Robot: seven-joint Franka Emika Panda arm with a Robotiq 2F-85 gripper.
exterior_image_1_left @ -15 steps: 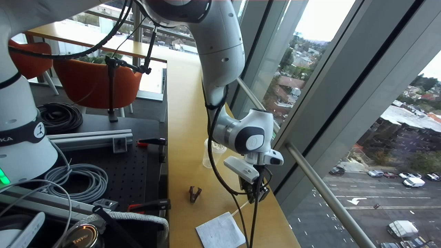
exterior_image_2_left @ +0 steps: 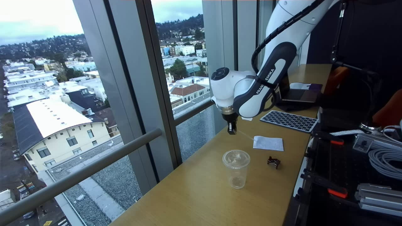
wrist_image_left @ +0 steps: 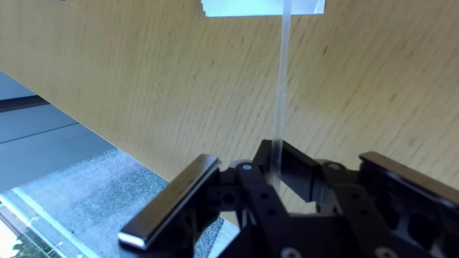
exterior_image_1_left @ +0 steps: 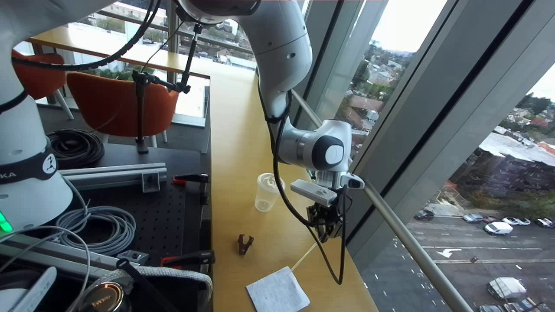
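My gripper is shut on a thin, translucent straw (wrist_image_left: 282,77), which runs from between the black fingers toward a folded white paper (wrist_image_left: 262,8) in the wrist view. In exterior view 1 the gripper (exterior_image_1_left: 323,236) hangs above the table near the window side, the straw (exterior_image_1_left: 304,257) slanting down toward the paper (exterior_image_1_left: 278,292). Exterior view 2 has the gripper (exterior_image_2_left: 231,131) behind a clear plastic cup (exterior_image_2_left: 238,173), which stands upright with its lid on. The cup (exterior_image_1_left: 266,195) is apart from the gripper.
A small dark brown clip (exterior_image_2_left: 274,162) lies on the wooden table (exterior_image_2_left: 211,199), between cup and workbench side. A keyboard (exterior_image_2_left: 290,121) and laptop sit farther back. Along the window runs a metal rail (exterior_image_1_left: 416,252), close to the arm. Clamps with red parts (exterior_image_2_left: 337,192) line the bench edge.
The gripper has risen and shifted toward the window, away from the paper. More of the straw now shows in exterior view 1. The cup, paper and clip have stayed put.
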